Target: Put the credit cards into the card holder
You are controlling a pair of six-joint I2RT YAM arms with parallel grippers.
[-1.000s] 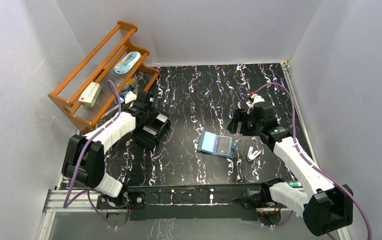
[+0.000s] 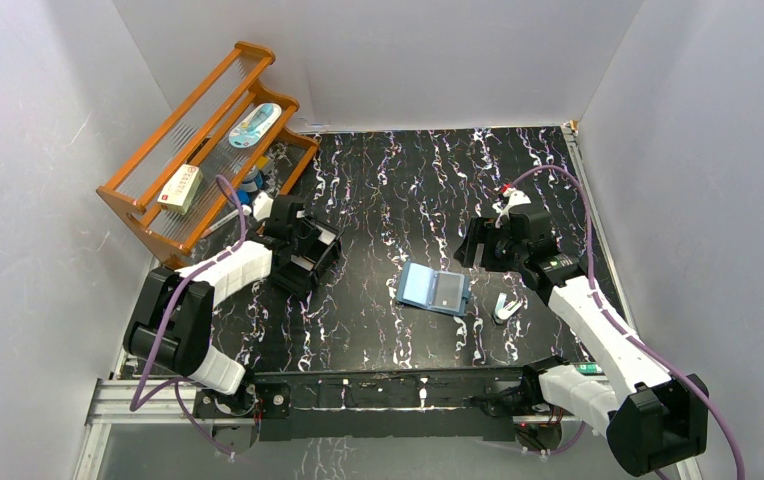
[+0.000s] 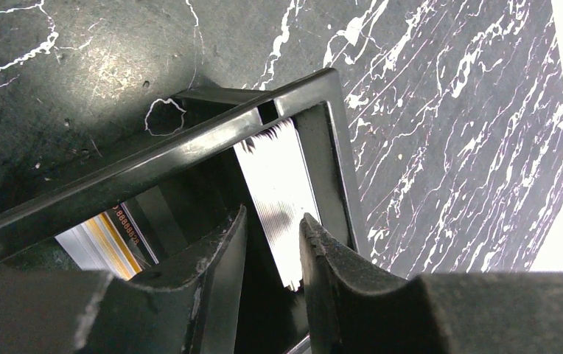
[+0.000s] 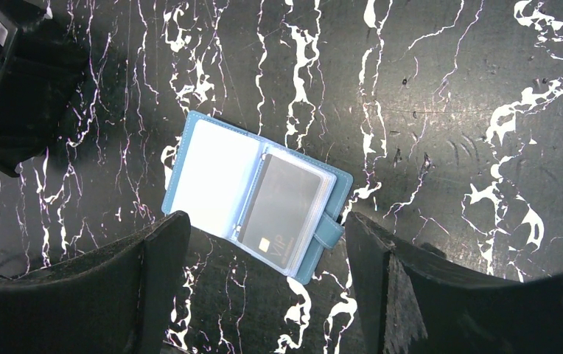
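In the left wrist view a black tray (image 3: pixel 321 92) holds a stack of white cards (image 3: pixel 275 184) and some striped bank cards (image 3: pixel 105 247). My left gripper hangs low over the tray, part open, its fingertips at the white cards; whether they touch is unclear. The open blue card holder (image 4: pixel 212 173), with a grey VIP card (image 4: pixel 278 206) in its right sleeve, lies mid-table. My right gripper is open above and right of the holder, nothing between its fingers.
A wooden shelf (image 2: pixel 188 140) with boxes stands at the back left, near my left arm. A small white-and-grey object (image 2: pixel 508 308) lies right of the holder. The back middle of the table is clear.
My left gripper has moved slightly toward the front of the table over the tray. The right arm looks unmoved.
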